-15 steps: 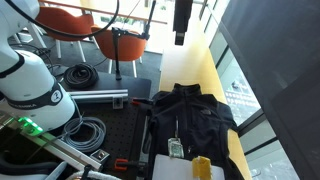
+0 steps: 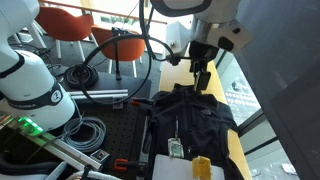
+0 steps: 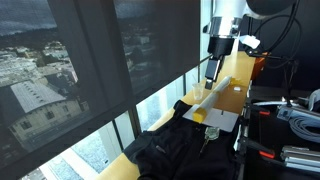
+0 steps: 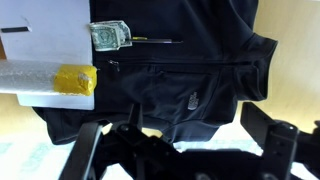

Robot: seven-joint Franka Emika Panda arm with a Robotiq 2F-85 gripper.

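A black jacket (image 4: 180,80) lies spread out on the table, with a small white logo (image 4: 194,102) on its chest. On it, beside a white sheet (image 4: 50,40), lies a green banknote (image 4: 110,36) with a thin pen-like stick (image 4: 155,40) pointing away from it. A whitish roll with a yellow end (image 4: 75,79) rests across the sheet. My gripper is open, its dark fingers wide apart with nothing between them. In exterior view 1 the gripper (image 2: 200,78) hangs above the jacket's far end.
A dark window screen (image 3: 100,60) runs along one side of the table. Coiled cables (image 2: 85,133) lie by the robot base (image 2: 30,90). Orange chairs (image 2: 120,45) stand beyond. A bare strip of wooden table (image 2: 180,72) shows past the jacket.
The arm has come down and farther into exterior view 1, bringing the open gripper closer to the jacket's far end. The jacket, banknote and roll have not visibly moved.
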